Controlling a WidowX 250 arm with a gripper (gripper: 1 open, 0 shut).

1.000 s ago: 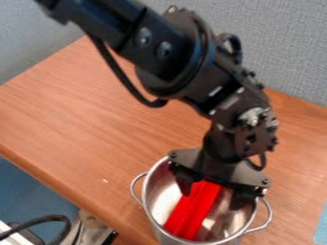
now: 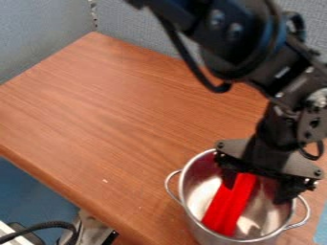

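A steel pot [image 2: 194, 182] with two side handles stands at the bottom right of the table. A red elongated object [image 2: 228, 205] lies inside it, tilted toward the back. My black gripper [image 2: 255, 180] is at the pot's back rim, over the upper end of the red object. Its fingertips are largely hidden by its own body and the pot, so whether they touch the red object is unclear.
The wooden table [image 2: 102, 105] is clear to the left and behind the pot. A grey wall stands at the back. Cables and a white fixture lie off the table at the bottom left.
The arm has moved to the right, and the pot with the red object has shifted right along with it.
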